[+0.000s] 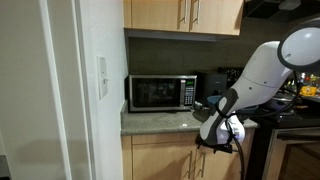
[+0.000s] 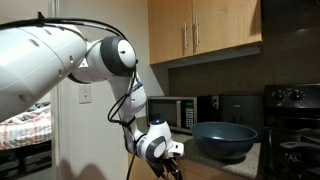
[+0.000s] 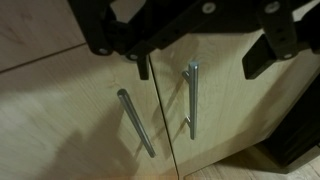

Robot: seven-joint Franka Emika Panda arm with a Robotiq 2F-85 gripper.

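Two lower cabinet doors meet at a vertical seam in the wrist view. The right door (image 3: 225, 110) bears a grey bar handle (image 3: 193, 105), and the left door (image 3: 70, 125) has a matching handle (image 3: 136, 122), tilted in this view. My gripper is open, its dark fingers (image 3: 262, 57) spread at the top of the wrist view with the upper end of the right handle between them in the picture. Contact with the handle cannot be made out. From outside, the gripper (image 1: 216, 147) hangs in front of the cabinet, just below the counter's edge. Both doors look closed.
On the counter (image 1: 150, 123) stand a microwave (image 1: 162, 93) and a large dark blue bowl (image 2: 224, 139), the bowl close to the arm. A stove (image 2: 292, 125) is to the right. Upper cabinets (image 2: 215, 30) hang above.
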